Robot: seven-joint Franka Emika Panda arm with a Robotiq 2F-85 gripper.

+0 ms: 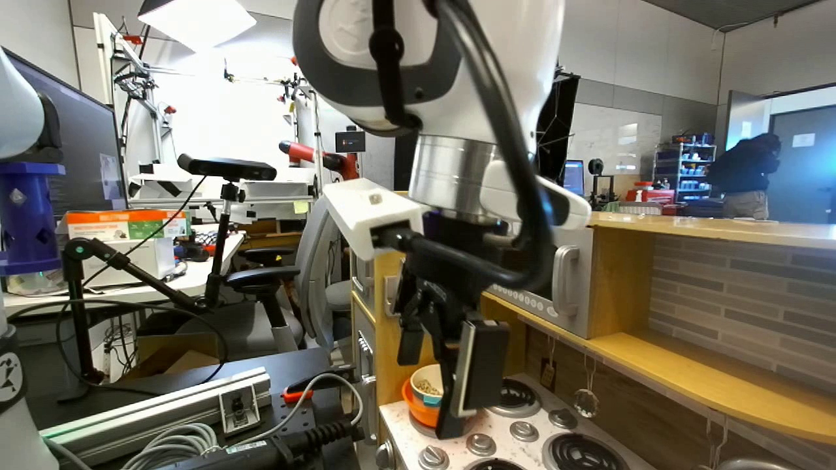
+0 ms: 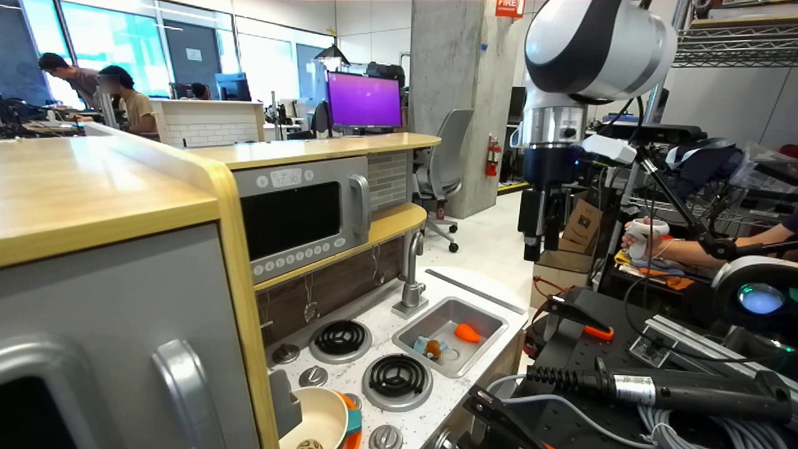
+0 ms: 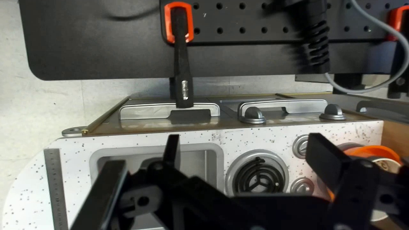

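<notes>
My gripper hangs with its fingers spread over the stove end of the toy kitchen in exterior view 1. It appears high in exterior view 2, right of the counter. In the wrist view the black fingers are wide apart, nothing held between them. A cream bowl with teal handles and small contents sits in an orange bowl; the gripper partly covers both in exterior view 1. In the sink lie an orange item and a small blue-and-brown item.
A microwave and wooden shelf overhang the back of the counter. The faucet rises behind the sink. Black burners and knobs cover the stove. A dark table with cables and a clamp borders the counter's front.
</notes>
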